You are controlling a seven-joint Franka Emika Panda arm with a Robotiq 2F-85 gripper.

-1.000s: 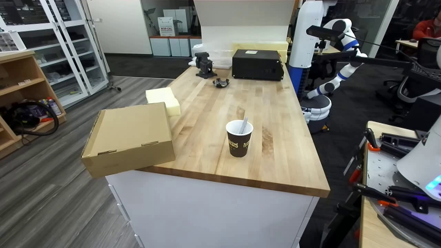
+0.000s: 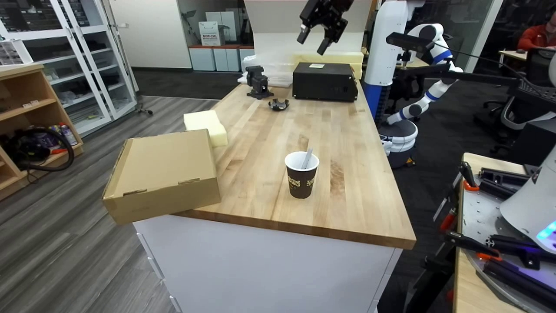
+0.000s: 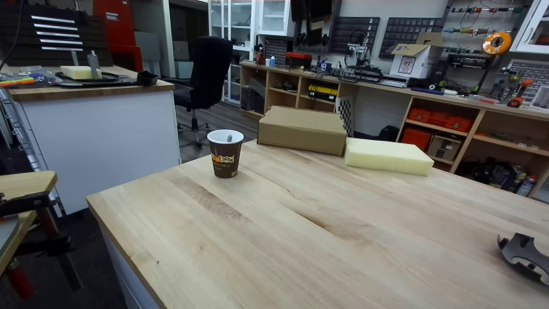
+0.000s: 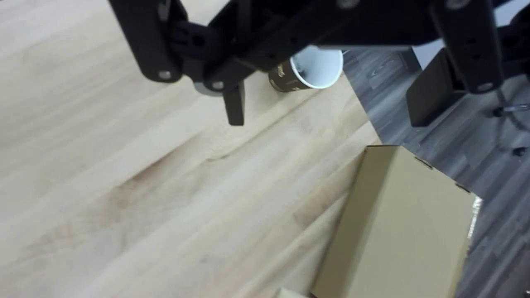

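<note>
Standing upright on the wooden tabletop is a brown paper cup [image 2: 301, 180] with a white inside. A light grey stick [image 2: 307, 158] leans in it, its end rising above the rim. High over the table, well apart from the cup, my black gripper [image 2: 312, 44] hangs open. In the wrist view the gripper has its fingers spread wide with nothing held between them. Part of the cup [image 4: 318, 69] shows beyond the gripper there, its side partly hidden by the black linkage.
A closed cardboard box [image 2: 161, 167] overhangs the table's left edge, beside a pale foam block [image 2: 206, 127]. Farther back are a black box [image 2: 324, 81], a black clamp-like device [image 2: 257, 83] and a small curved black part [image 2: 278, 104]. The tabletop [image 2: 359, 182] right of the cup is clear.
My gripper has come into exterior view 1 at the top, where it was absent a second ago. The cup, the cardboard box and the foam block have not moved.
</note>
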